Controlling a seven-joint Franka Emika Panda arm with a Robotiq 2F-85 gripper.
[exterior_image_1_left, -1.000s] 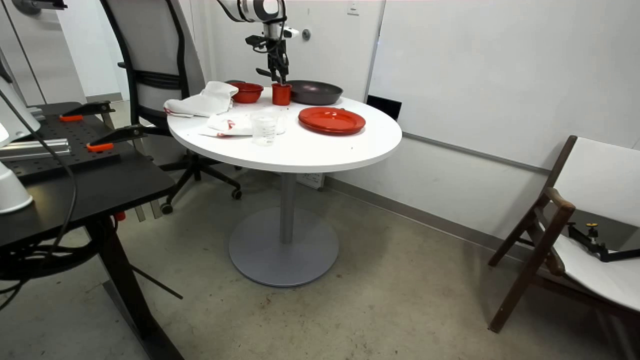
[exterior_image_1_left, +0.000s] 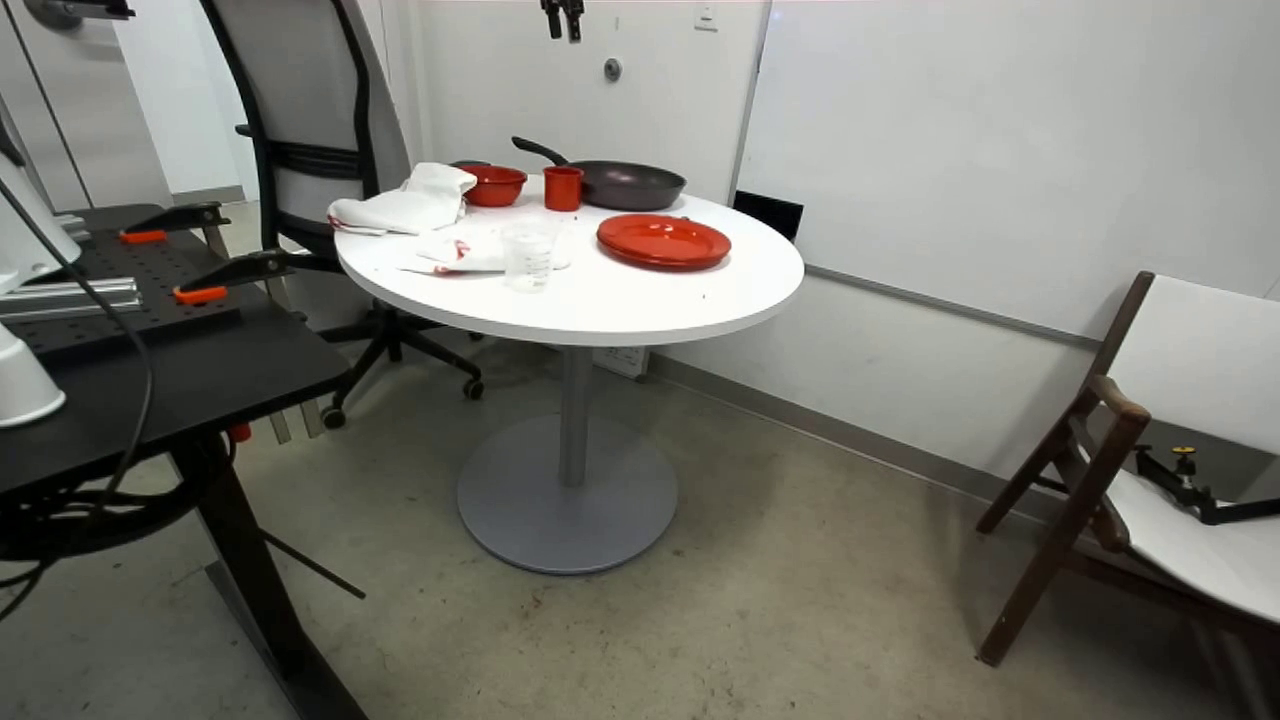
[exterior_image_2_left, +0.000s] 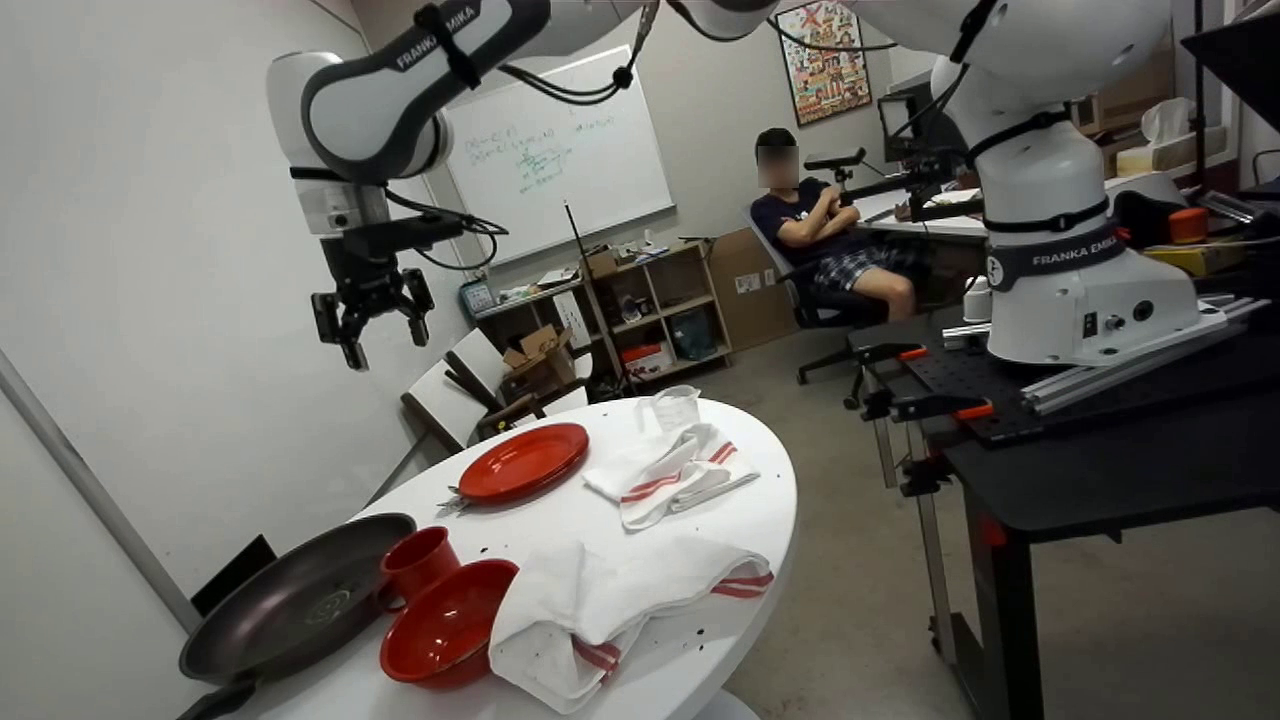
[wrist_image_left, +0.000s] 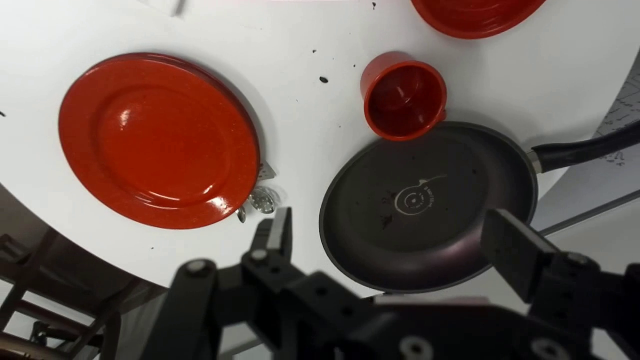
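My gripper (exterior_image_2_left: 381, 340) hangs high above the round white table, its fingers wide apart and empty. In the wrist view its two fingers (wrist_image_left: 279, 237) stand well separated over the black pan (wrist_image_left: 384, 240). A red mug (wrist_image_left: 376, 75) stands upright at the pan's edge. The red bowl (exterior_image_2_left: 402, 660) sits beside the mug. Stacked red plates (wrist_image_left: 162, 150) lie on the other side, with metal utensils (wrist_image_left: 262, 200) poking out by their rim. Two white cloths with red stripes, one crumpled (exterior_image_2_left: 558, 636) and one flatter (exterior_image_2_left: 672, 474), rest near a clear measuring cup (exterior_image_1_left: 528, 258).
The pan's handle (wrist_image_left: 582, 153) points outward past the table edge. Bare white tabletop (wrist_image_left: 300, 138) shows between plates and pan. A wall and whiteboard (exterior_image_1_left: 1020, 156) stand close behind the table. A person (exterior_image_2_left: 816, 216) sits in the background.
One second ago the gripper was down at the red mug; now it is far above the table, mostly out of exterior view 1. The mug and other tableware look unmoved.
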